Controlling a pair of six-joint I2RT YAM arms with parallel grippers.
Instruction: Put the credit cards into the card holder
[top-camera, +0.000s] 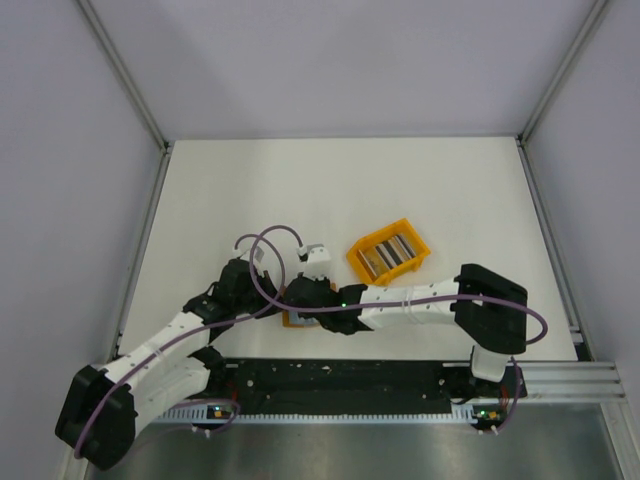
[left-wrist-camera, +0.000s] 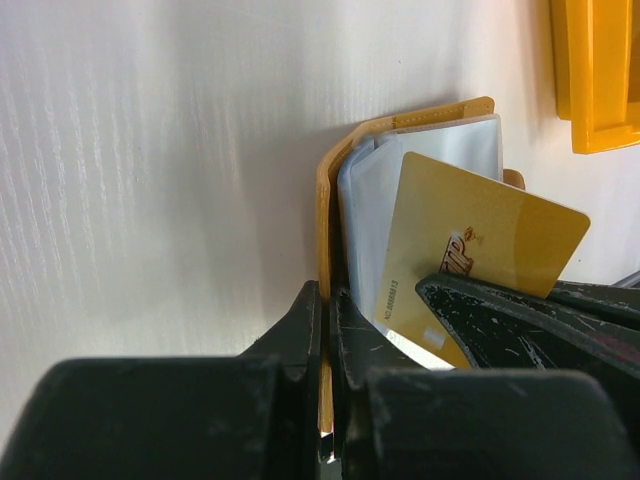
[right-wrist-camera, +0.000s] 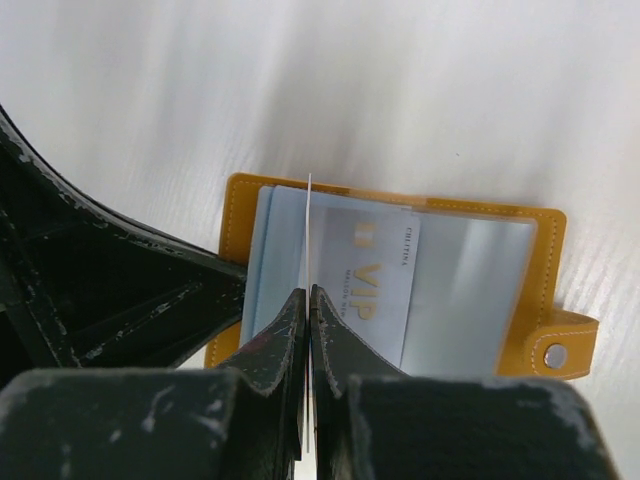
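The tan card holder has clear sleeves and lies open on the white table; its snap flap (right-wrist-camera: 560, 345) shows in the right wrist view. My left gripper is shut on the holder's cover edge. A gold card (left-wrist-camera: 470, 235) stands tilted over the sleeves, pinched thinly by my right gripper, where it appears edge-on as a narrow line. Whether the card's lower edge is inside a sleeve cannot be told. A silvery card lettered VIP (right-wrist-camera: 375, 265) lies flat at the sleeves. From above, the arms mostly cover the holder.
A yellow box (top-camera: 408, 228) with several cards standing in its slots is right of the holder. The back and right of the table (top-camera: 350, 180) are otherwise clear. Both arms crowd close together over the holder.
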